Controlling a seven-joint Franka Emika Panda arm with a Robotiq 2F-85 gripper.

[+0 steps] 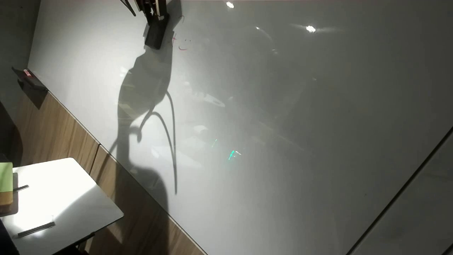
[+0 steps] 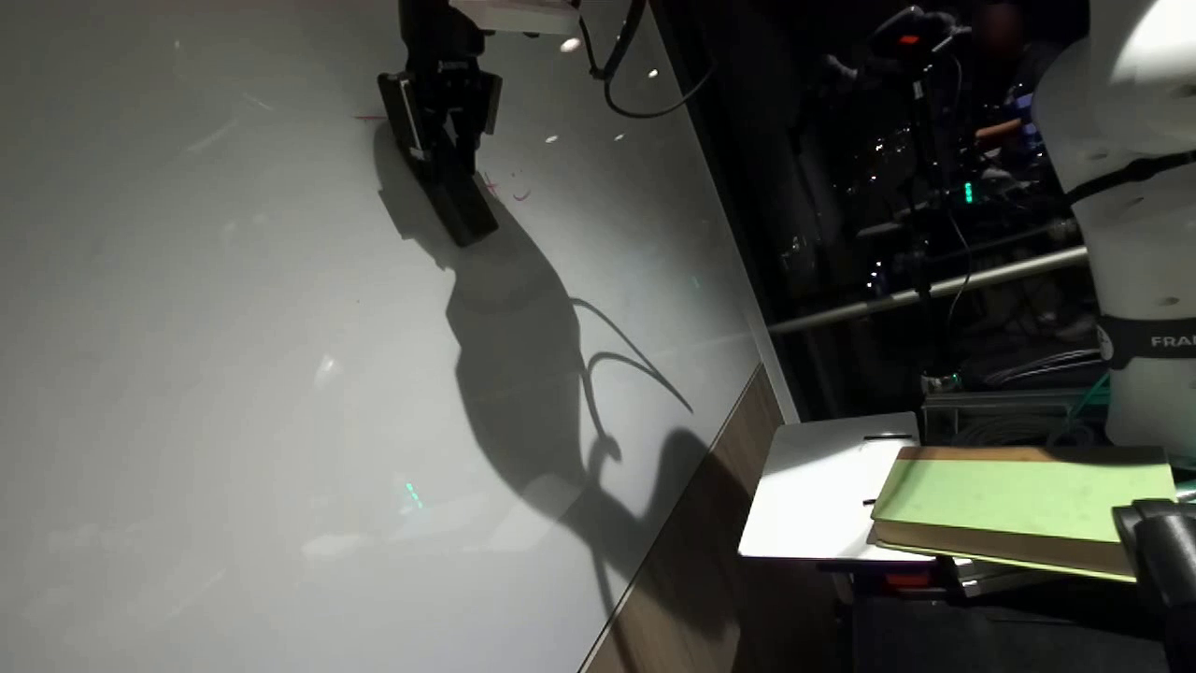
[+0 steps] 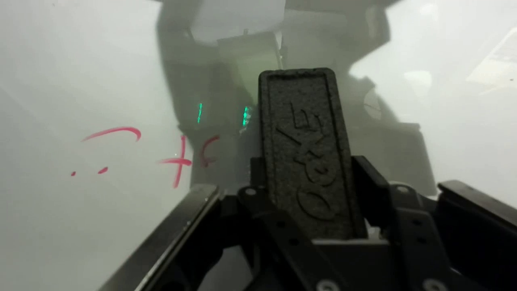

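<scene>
A dark whiteboard eraser (image 3: 310, 150) with raised lettering is clamped between my gripper's fingers (image 3: 373, 186) in the wrist view. My gripper (image 2: 454, 146) is shut on it, and the eraser (image 2: 460, 207) is close to the whiteboard (image 2: 280, 393); whether it touches cannot be told. Red marks (image 3: 177, 161) on the board stand left of the eraser: a cross, a curve, an arc and two dots. In exterior view 1 the eraser (image 1: 157, 33) is at the top left, just left of the red marks (image 1: 182, 48). My arm's shadow covers part of the board.
A small white table (image 1: 76, 187) stands at the lower left, bearing a green-and-brown block (image 2: 1020, 494) and thin dark sticks. A small dark tray (image 1: 32, 80) is fixed at the board's left edge. The board's middle and right are clear of objects.
</scene>
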